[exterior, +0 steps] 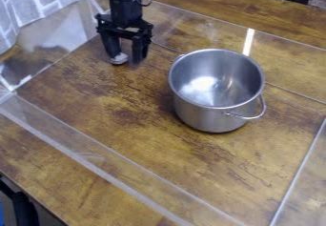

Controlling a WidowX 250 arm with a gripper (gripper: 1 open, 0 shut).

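The black gripper (128, 47) points down at the upper left of the camera view, low over the wooden table. A small silvery object (117, 58) sits at its left finger; whether the fingers hold it cannot be told at this size. A large steel pot (216, 87) with side handles stands on the table to the right of the gripper.
Clear plastic borders run along the table (114, 144) on the left, back and right. The middle and front of the wooden surface are bare.
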